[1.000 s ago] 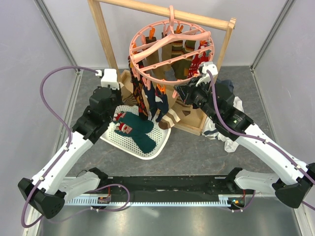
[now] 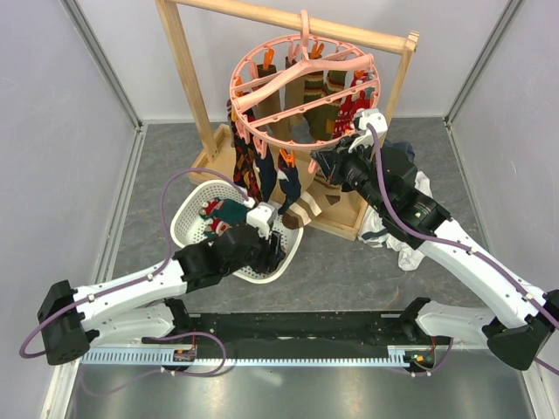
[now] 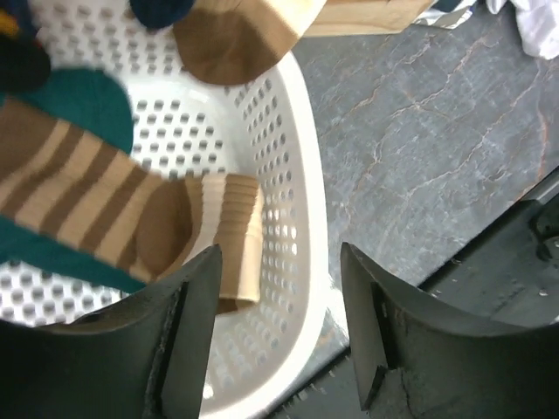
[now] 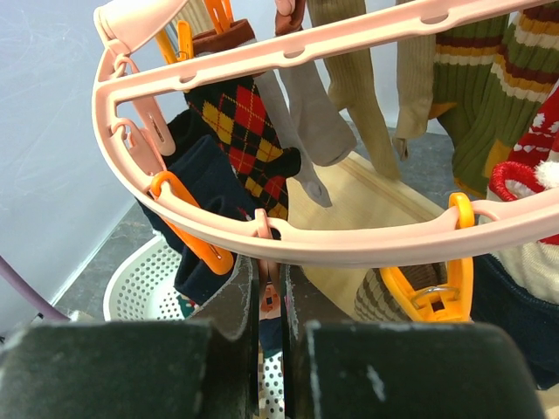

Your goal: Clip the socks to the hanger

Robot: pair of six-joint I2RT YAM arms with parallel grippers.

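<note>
The pink hanger (image 2: pixel 301 72) carries several socks on clips. My right gripper is at its front rim, shut on a pink clip (image 4: pixel 265 225), with an orange clip (image 4: pixel 196 231) to each side. My left gripper is low over the white basket (image 3: pixel 306 209), open, fingers apart around the basket's right part. A brown striped sock (image 3: pixel 96 192) lies in the basket under it, on dark green socks (image 3: pixel 92 105).
A wooden stand (image 2: pixel 183 61) holds the hanger. White cloths (image 2: pixel 410 253) lie on the right. Grey floor (image 3: pixel 410 131) is clear to the basket's right.
My left arm has swung from the upper left down and rightward into the basket, where a striped sock now lies on the green ones. The right gripper has stayed in place.
</note>
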